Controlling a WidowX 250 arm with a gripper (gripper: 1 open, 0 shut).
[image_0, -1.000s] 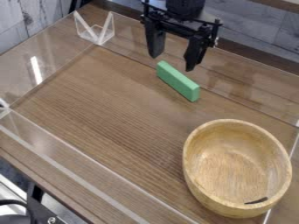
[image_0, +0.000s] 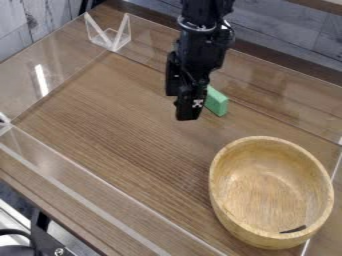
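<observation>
My gripper (image_0: 185, 91) hangs from the top centre on a black arm, open, low over the wooden table and just left of a small green block (image_0: 213, 100). The block is partly behind the gripper. A large tan bowl (image_0: 267, 160) stands at the lower right.
A clear plastic object (image_0: 110, 32) sits at the upper left. The table (image_0: 100, 130) is otherwise bare across the left and middle. Some dark cable lies at the bottom left corner.
The arm has swung round and come down toward the middle, and the gripper now covers part of the green block, which was fully visible a second ago.
</observation>
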